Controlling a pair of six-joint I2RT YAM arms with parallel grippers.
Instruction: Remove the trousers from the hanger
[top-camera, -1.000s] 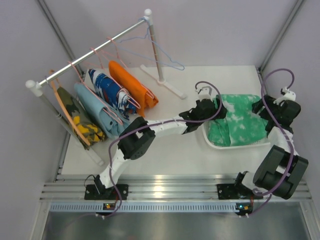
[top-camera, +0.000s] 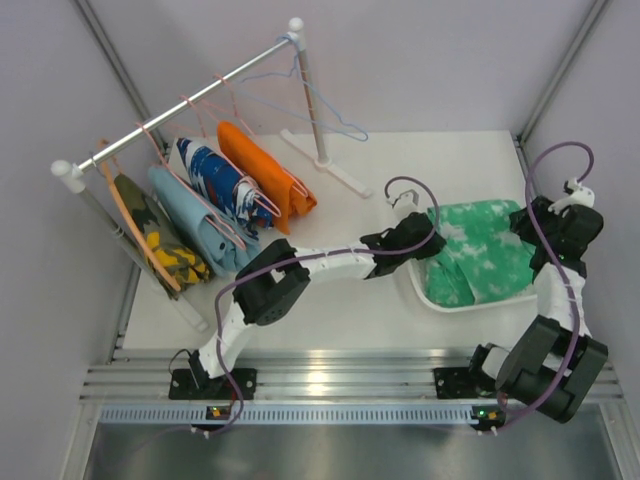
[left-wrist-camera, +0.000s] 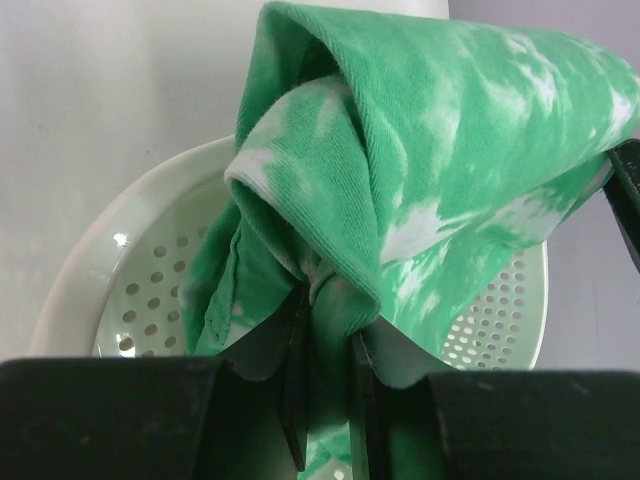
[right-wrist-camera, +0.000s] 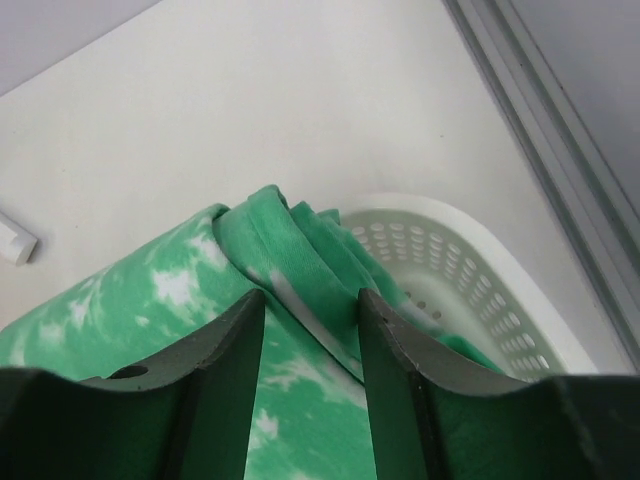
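Green tie-dye trousers (top-camera: 480, 250) lie bunched in a white perforated basket (top-camera: 440, 300) at the right of the table. At the basket's left side my left gripper (top-camera: 430, 240) is shut on a twisted fold of the green cloth. My right gripper (top-camera: 525, 225) is at the upper right edge of the trousers; in the right wrist view the cloth fills the lower middle, and the fingertips show clearly. A blue hanger (top-camera: 318, 120) hangs empty at the rack's far end.
A white rack (top-camera: 180, 108) stands on the left with folded camouflage, light blue, navy patterned and orange garments (top-camera: 262, 165) on hangers. Bare table lies between rack and basket. A metal rail runs along the front edge.
My left gripper has moved slightly toward the front with the cloth, and the trousers' top edge has shifted down a little. The right arm has shifted slightly rightward and toward the front.
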